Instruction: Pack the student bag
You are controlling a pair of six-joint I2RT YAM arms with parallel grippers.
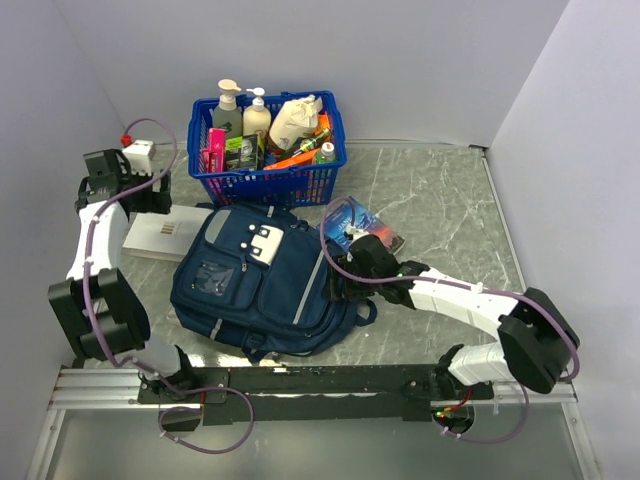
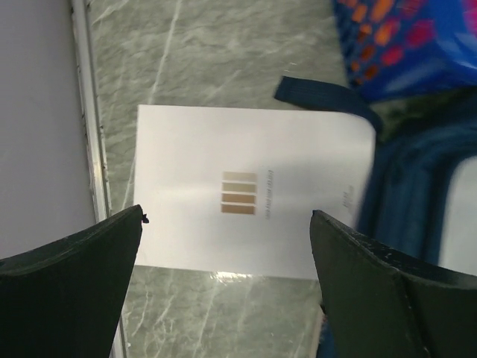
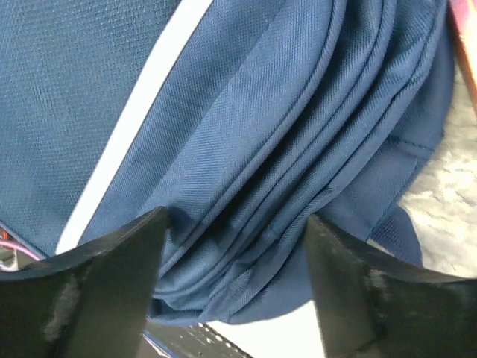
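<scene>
A navy backpack [image 1: 240,290] lies flat mid-table in the top view, with a small white panel on its front. My left gripper stands open above a white flat box [image 2: 186,164] at the backpack's left, nothing between its fingers. My right gripper is at the backpack's right edge, over folds of navy fabric [image 3: 261,164], its blurred fingers apart; whether it touches the fabric I cannot tell. A blue printed book [image 1: 374,225] lies right of the backpack, partly behind my right gripper.
A blue basket [image 1: 270,180] full of bottles, pouches and packs stands at the back. Bare grey tabletop [image 1: 440,200] is free at the right. Pale walls border the table.
</scene>
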